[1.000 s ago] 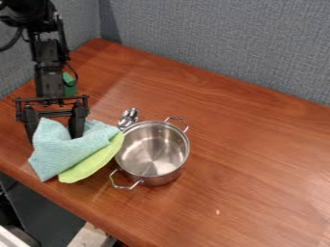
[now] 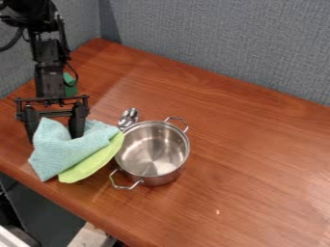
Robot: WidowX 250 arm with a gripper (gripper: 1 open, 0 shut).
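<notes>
My black gripper (image 2: pixel 53 125) is low at the left of the table, its fingers down at the upper edge of a light blue cloth (image 2: pixel 65 152). Whether cloth is between the fingers, and how far they are closed, I cannot tell. The cloth lies partly over a light green oblong item (image 2: pixel 96 160). Just right of that stands a steel pot (image 2: pixel 153 150) with two handles, and a silver spoon (image 2: pixel 127 118) lies behind the pot at its upper left.
The wooden table (image 2: pixel 245 145) is clear across its right and back. Something green (image 2: pixel 69 84) sits behind my arm at the back left. Grey walls border the back, and the table's edge runs along the lower left.
</notes>
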